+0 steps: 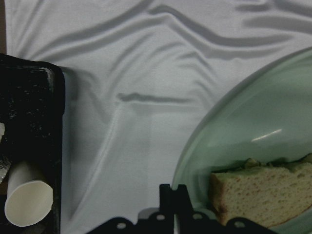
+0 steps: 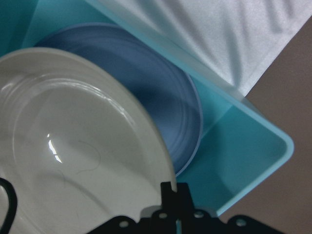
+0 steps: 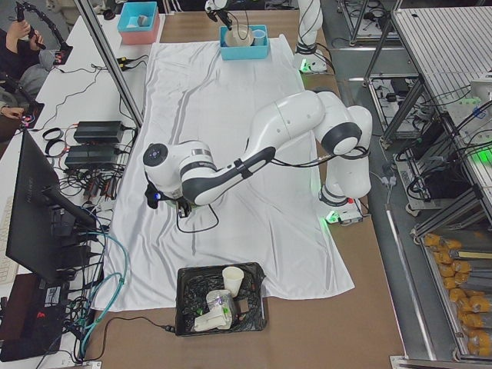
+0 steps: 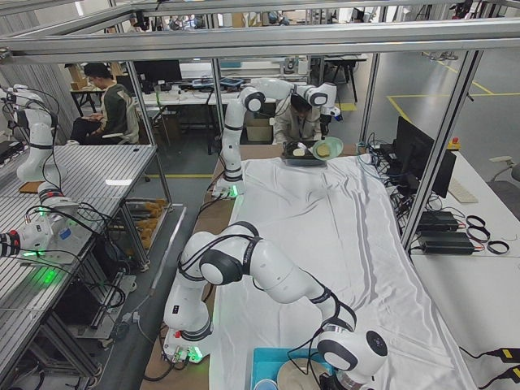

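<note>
My left gripper is shut on the rim of a pale green plate [image 1: 243, 112], which carries a slice of bread [image 1: 258, 195]. The plate is over the white cloth beside a black bin [image 1: 34, 107] holding a paper cup [image 1: 27, 200] and wrappers. At the far end, my right gripper is shut on the rim of a cream plate [image 2: 73, 141], over a blue plate [image 2: 165, 112] in a turquoise box [image 2: 253, 156]. A cup [image 4: 265, 384] also stands in that box.
The white cloth [image 3: 254, 238] is clear between box and bin. A monitor [image 3: 38, 215], cables and black power boxes line the left side in the left camera view.
</note>
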